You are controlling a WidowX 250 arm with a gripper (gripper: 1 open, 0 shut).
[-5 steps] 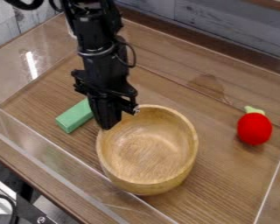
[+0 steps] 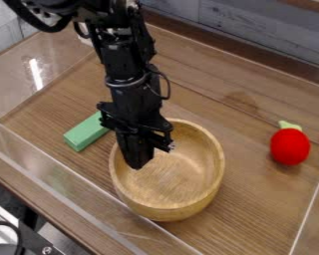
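The black robot arm hangs down from the top, with the gripper (image 2: 155, 147) low over the back-left part of a tan bowl (image 2: 167, 187). Whether its fingers are open or shut is unclear, and nothing can be made out between them. A green block (image 2: 87, 129) lies left of the bowl, partly behind the arm.
A red tomato-like object (image 2: 290, 146) with a pale green top sits at the right. The wooden table (image 2: 229, 85) is clear at the back and right of centre. Cables show at the lower left.
Over the last second the gripper has moved down toward the bowl. The bowl, block and red object look unmoved.
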